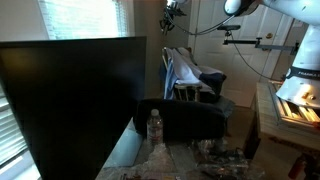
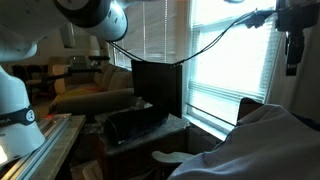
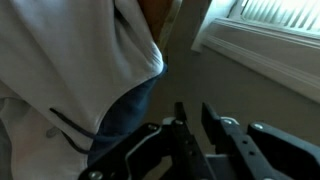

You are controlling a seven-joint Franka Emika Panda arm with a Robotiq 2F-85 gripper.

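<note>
My gripper (image 2: 292,60) is high at the right of exterior view 2, pointing down above a large pale cloth (image 2: 245,150). In exterior view 1 it hangs near the window, above the draped cloth (image 1: 183,68). Seen from the wrist, the pale cloth (image 3: 75,65) with a dark blue part (image 3: 125,115) lies off to the left, apart from the fingertips. The gripper's dark fingers (image 3: 180,112) stand a little apart; nothing can be made out between them. Whether they grip something is unclear.
A big black panel (image 1: 75,100) fills the left of exterior view 1. A clear bottle (image 1: 155,128) stands on the cluttered surface near a black box-like object (image 1: 185,118). A wooden table (image 1: 285,120) is at the right. Window blinds (image 2: 222,75) are behind.
</note>
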